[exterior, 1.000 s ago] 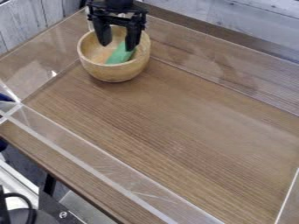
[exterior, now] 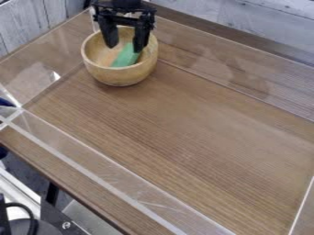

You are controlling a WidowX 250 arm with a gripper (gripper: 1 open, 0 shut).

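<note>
A round light-wooden bowl [exterior: 117,73] sits at the upper middle-left of the table. A green elongated object [exterior: 128,55] lies inside it, slanted, toward the right side. My dark gripper [exterior: 125,40] is over the bowl from the top, its two fingers spread open on either side near the green object's upper end. Whether the fingers touch it is too small to tell.
The wooden table [exterior: 185,156] is clear to the right and front. A white wall edge runs along the top. Dark cables or hardware [exterior: 25,220] sit at the lower left corner.
The gripper has shifted very slightly over the bowl. The bowl and green object look nearly the same.
</note>
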